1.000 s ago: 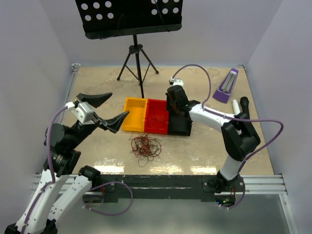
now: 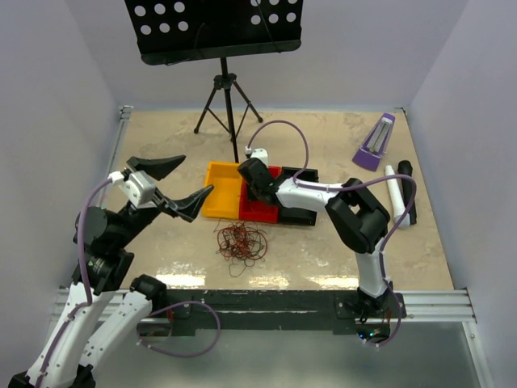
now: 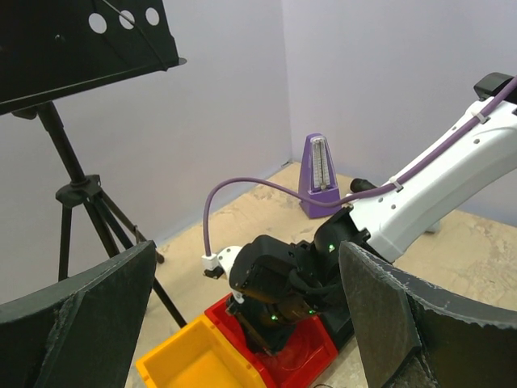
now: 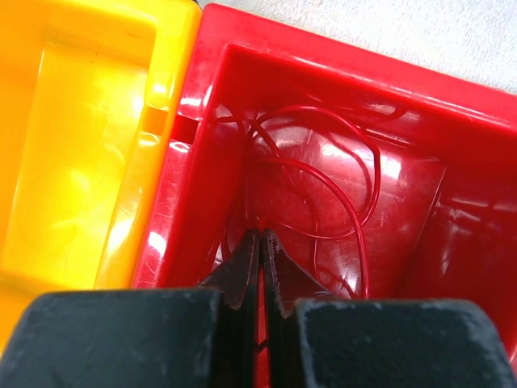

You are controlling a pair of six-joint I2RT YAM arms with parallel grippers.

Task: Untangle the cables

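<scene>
A tangled pile of red and dark cables (image 2: 241,242) lies on the table in front of the bins. Inside the red bin (image 4: 355,48), several loops of red cable (image 4: 371,170) rest on the floor. My right gripper reaches down into this bin, its fingertips pressed together beside the loops. No cable clearly shows between them. Left of the bins in the top view, my left gripper (image 2: 198,175) hangs wide open and empty. In the left wrist view, its fingers (image 3: 85,323) frame the right arm at the red bin.
The yellow bin (image 2: 213,191) looks empty; the black bin (image 2: 297,217) is partly under the right arm. A music stand (image 2: 228,89) rises behind. A purple metronome (image 2: 373,144), a white roll (image 2: 394,194) and a black object (image 2: 408,174) stand right.
My right arm has swung left, from above the black bin to the red bin, its gripper now inside. The left arm and the cable pile have stayed put.
</scene>
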